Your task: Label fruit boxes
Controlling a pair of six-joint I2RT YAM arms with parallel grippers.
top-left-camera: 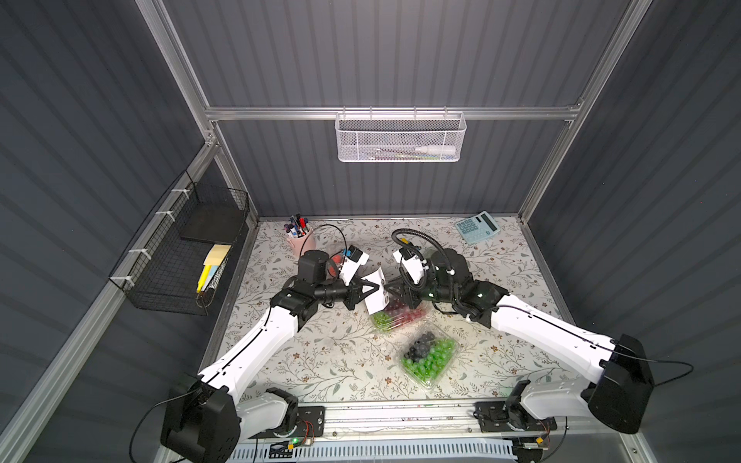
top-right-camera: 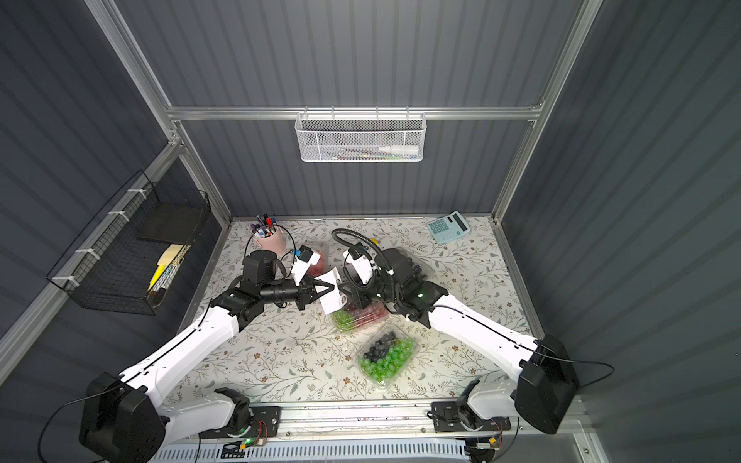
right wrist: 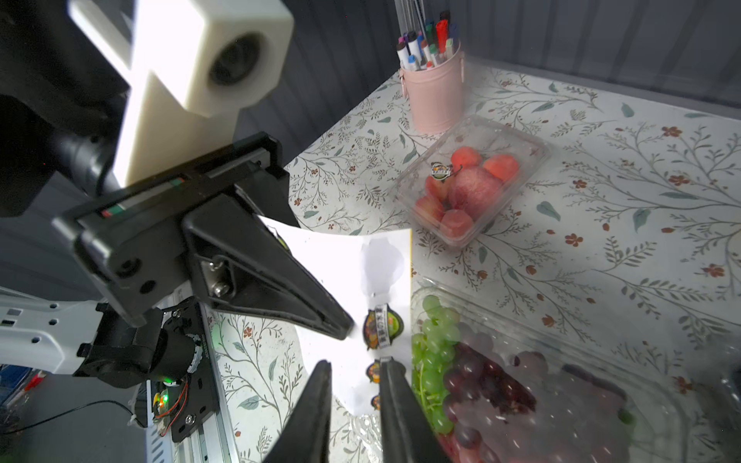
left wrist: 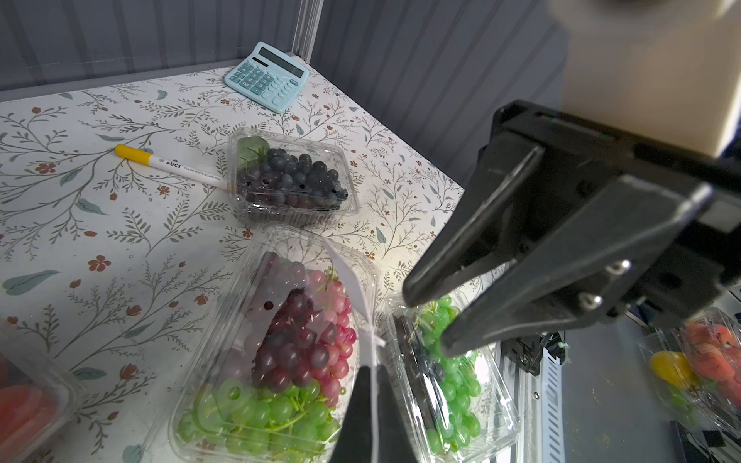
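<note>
A white label sheet with round fruit stickers is held up by my left gripper (top-left-camera: pixel 375 287), shut on it; in the left wrist view the sheet (left wrist: pixel 349 274) is nearly edge-on. One sticker on the sheet has a pale strip across it, and it is unclear if it is lifted. My right gripper faces the sheet with its fingers apart. Nothing shows clearly between them. Below lies a box of red and green grapes (left wrist: pixel 301 355). Nearer the front is a box of green and dark grapes (top-left-camera: pixel 428 357).
A peach box (right wrist: pixel 471 189) carrying a round sticker (right wrist: pixel 440 170) lies by the pink pen cup (right wrist: pixel 434 92). Dark grapes in a box (left wrist: pixel 293 173), a yellow-capped marker (left wrist: pixel 166 163) and a calculator (left wrist: pixel 266 75) lie farther back. The table's front left is clear.
</note>
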